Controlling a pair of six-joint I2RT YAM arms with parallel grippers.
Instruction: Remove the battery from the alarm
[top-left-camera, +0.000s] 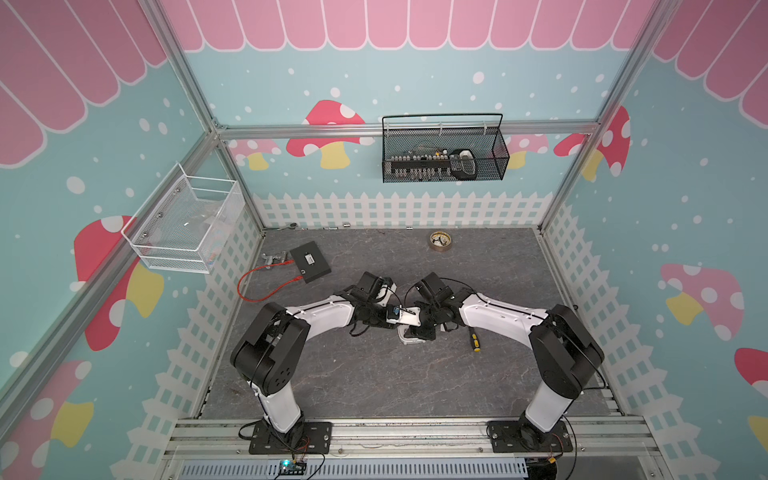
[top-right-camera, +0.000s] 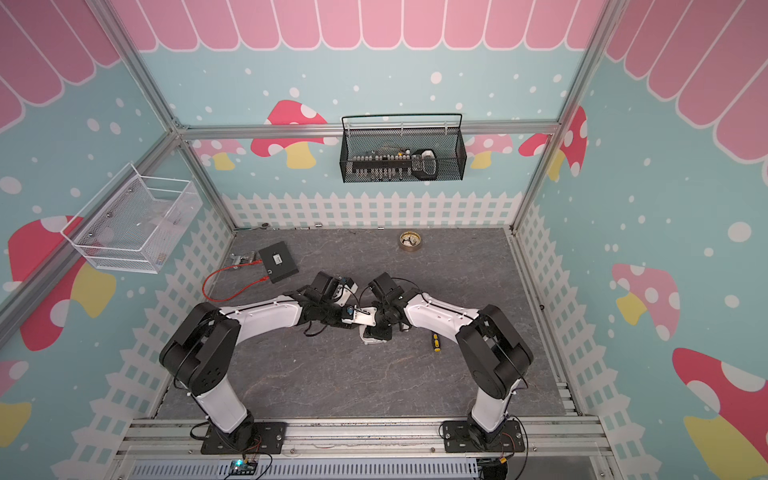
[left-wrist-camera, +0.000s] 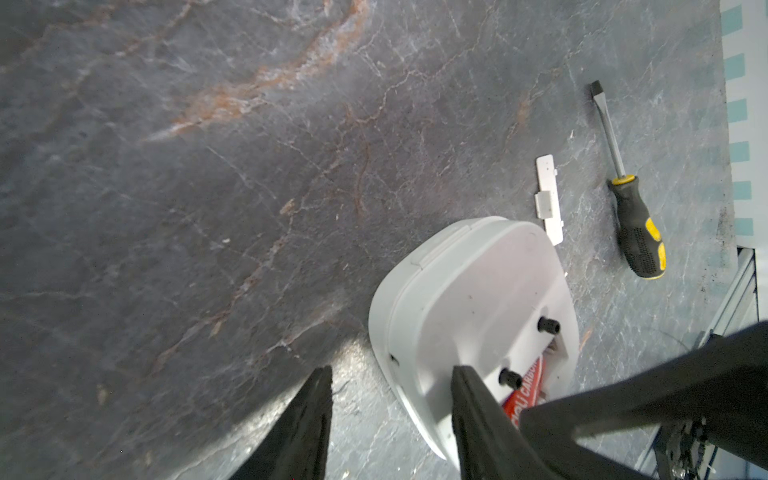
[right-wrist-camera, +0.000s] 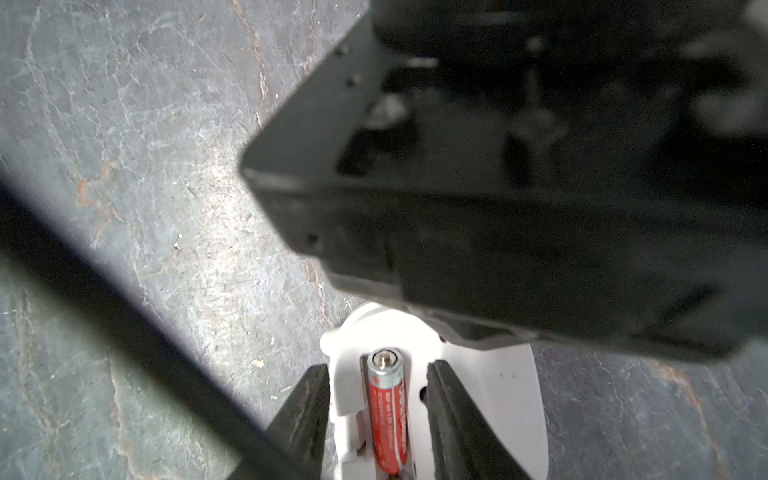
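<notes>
The white alarm (left-wrist-camera: 488, 296) lies on the grey table, its battery compartment uncovered. A red battery (right-wrist-camera: 387, 416) sits in that compartment, with the right gripper open around it, fingertips on either side near its upper end. My left gripper is open at the alarm's rounded side, one fingertip over the housing and the other over the table, with nothing seen held between them. In both top views the two wrists crowd over the alarm and hide much of it.
A white cover piece (left-wrist-camera: 548, 200) and a screwdriver (left-wrist-camera: 636, 224) lie beside the alarm. A dark box with red cable (top-left-camera: 309, 261) is at back left, a round tape roll (top-left-camera: 440, 241) at the back. The front table is clear.
</notes>
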